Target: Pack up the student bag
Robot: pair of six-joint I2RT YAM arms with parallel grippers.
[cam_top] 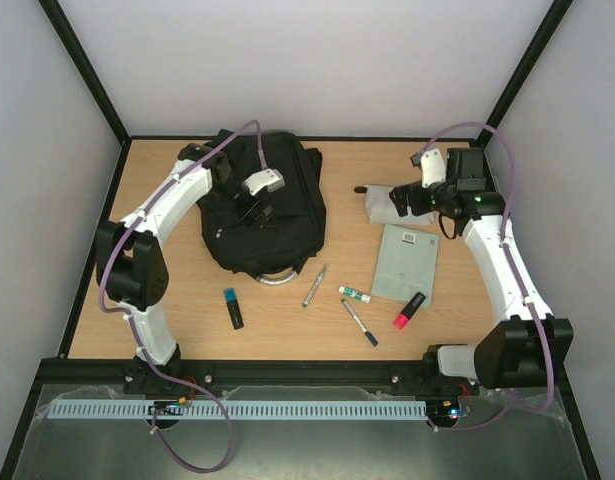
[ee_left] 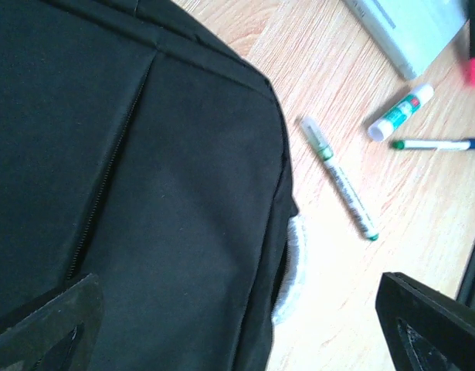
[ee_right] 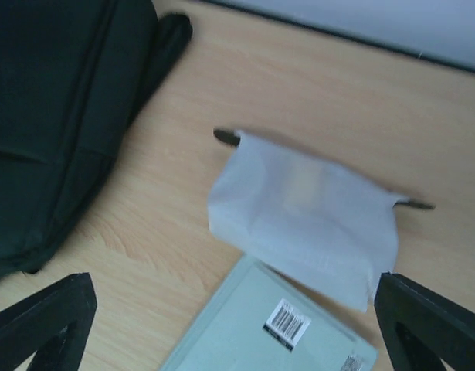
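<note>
A black bag [cam_top: 287, 225] lies at the left centre of the table, its top lying flat. My left gripper [cam_top: 258, 214] is open above it, and black fabric and wood lie below its fingers in the left wrist view. On the right, my right gripper [cam_top: 416, 200], also open, hangs over a whitish pouch [ee_right: 299, 212] with a dark tab at each end. Nothing is between its fingers. A grey-green book [cam_top: 405, 268] with a barcode label lies just in front of the pouch, which overlaps its edge in the right wrist view.
Several pens and sticks lie in front: a green-tipped pen [cam_top: 315, 286], a glue stick [cam_top: 355, 294], a blue-capped pen [cam_top: 360, 323], a pink-capped marker [cam_top: 409, 310] and a blue-capped black marker [cam_top: 234, 308]. Bare wood separates bag and book.
</note>
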